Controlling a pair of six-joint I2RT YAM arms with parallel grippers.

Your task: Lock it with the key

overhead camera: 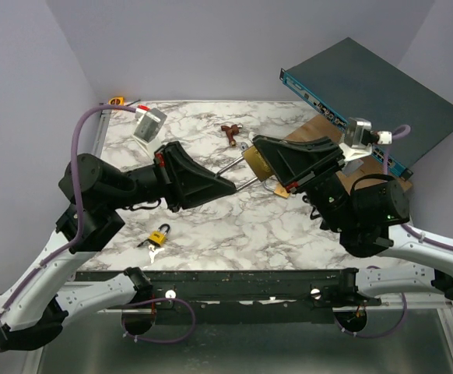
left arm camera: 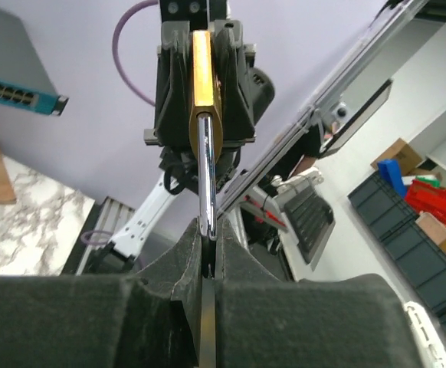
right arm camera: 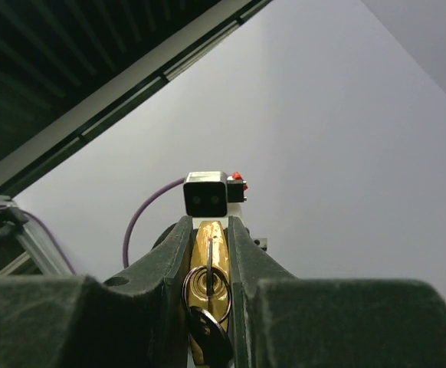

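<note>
Both grippers are raised above the marble table, facing each other. A brass padlock [overhead camera: 257, 162] with a long steel shackle [left arm camera: 206, 172] sits in my right gripper, between its fingers. My left gripper is shut on the shackle's far end; in the top view it points right toward the lock. In the right wrist view a key ring [right arm camera: 191, 291] with a dark key head [right arm camera: 210, 337] shows at the padlock's face. Whether the key sits in the keyway is hard to tell.
On the table lie a yellow padlock [overhead camera: 159, 238] with keys [overhead camera: 153, 250], another brass padlock [overhead camera: 281, 191] and a red-brown object [overhead camera: 230, 132]. A dark rack device [overhead camera: 370, 97] stands at the back right. The front middle of the table is clear.
</note>
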